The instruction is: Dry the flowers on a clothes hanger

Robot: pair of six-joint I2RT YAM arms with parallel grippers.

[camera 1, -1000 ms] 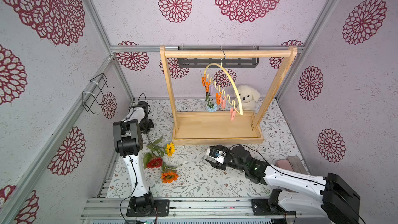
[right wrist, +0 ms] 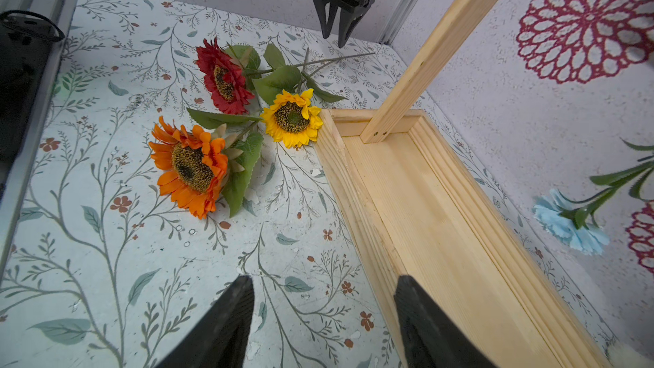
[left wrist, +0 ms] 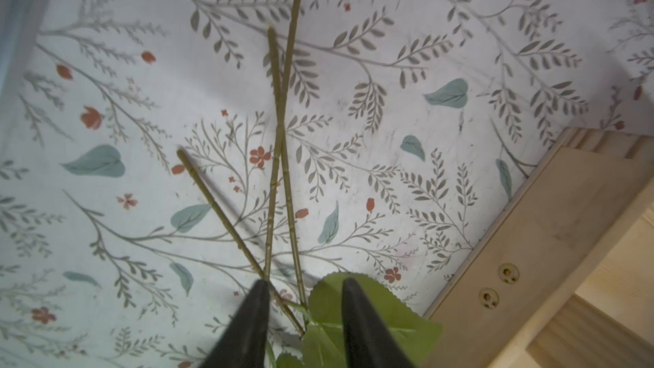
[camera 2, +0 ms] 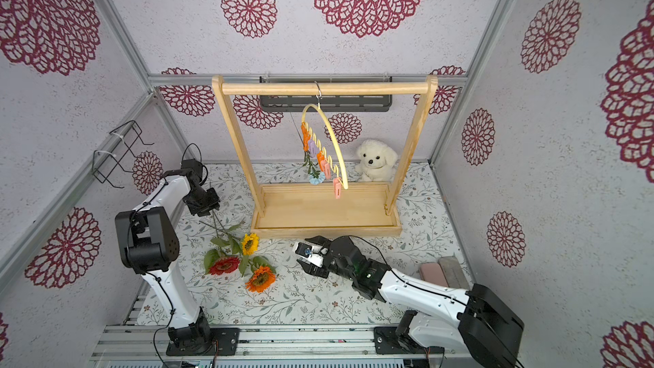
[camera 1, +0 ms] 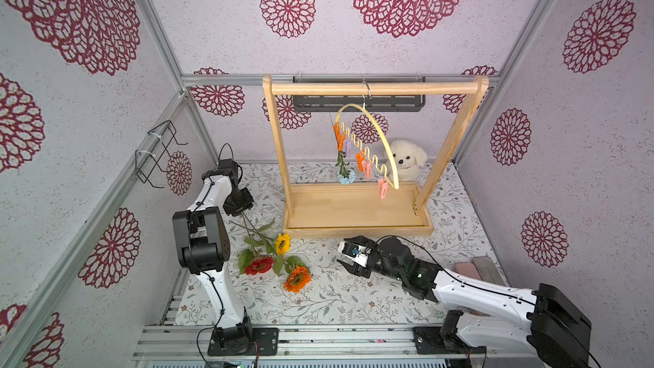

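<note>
Three flowers lie on the cloth at front left: red [right wrist: 224,85], yellow [right wrist: 291,117] and orange [right wrist: 192,169]. My left gripper [camera 1: 238,208] is over their bare stems [left wrist: 289,218], part open, nothing visibly held; its fingertips are blurred in its wrist view. My right gripper [camera 1: 351,259] stands part open and empty in front of the wooden base. A light-blue flower [camera 1: 346,175] hangs from the yellow hanger [camera 1: 387,153], which carries several orange, purple and pink clips.
The wooden rack's base [camera 1: 354,231] fills the middle. A white plush dog [camera 2: 374,160] sits behind it. Pink and grey blocks [camera 2: 432,272] lie at the right. The front middle cloth is clear.
My left gripper has shifted slightly left and forward, rising from the stems. The orange flower has moved right and up, and the red one slightly right. The right arm is still.
</note>
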